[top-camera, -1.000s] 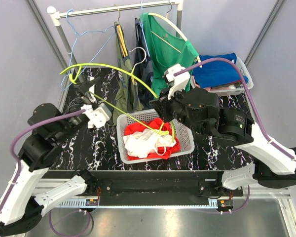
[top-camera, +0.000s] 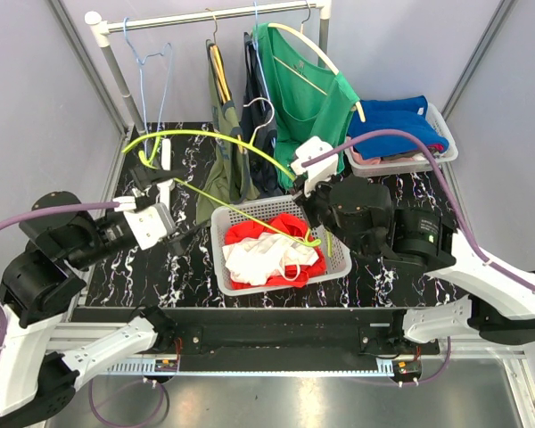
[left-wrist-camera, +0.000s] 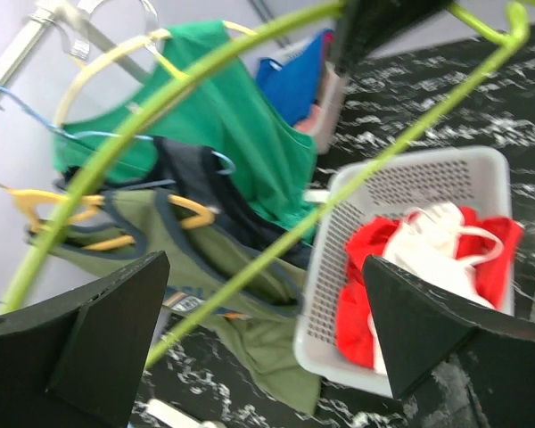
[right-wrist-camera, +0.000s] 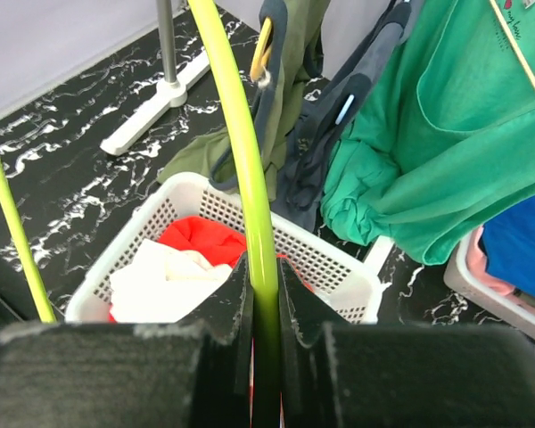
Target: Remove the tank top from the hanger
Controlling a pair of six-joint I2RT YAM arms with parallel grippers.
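Observation:
A bare yellow-green hanger (top-camera: 216, 135) is held in the air, with no garment on it. My right gripper is shut on its arm, near the right end in the top view. My left gripper (top-camera: 172, 207) stands open by the hanger's left part; in the left wrist view the hanger's lower bar (left-wrist-camera: 290, 236) crosses the view around its spread fingers (left-wrist-camera: 80, 334), and nothing is gripped. A white tank top (top-camera: 259, 259) lies crumpled on a red garment (top-camera: 241, 230) inside the grey basket (top-camera: 218, 259) below the hanger.
From the rack (top-camera: 187, 16) hang an olive tank top (top-camera: 225, 165), a dark one (top-camera: 257, 98), a green one (top-camera: 294, 98) and an empty blue hanger (top-camera: 144, 85). Folded clothes (top-camera: 392, 134) fill a second basket at back right.
My left gripper moved left. The blue hanger on the rack turned. The right gripper and the held hanger shifted slightly.

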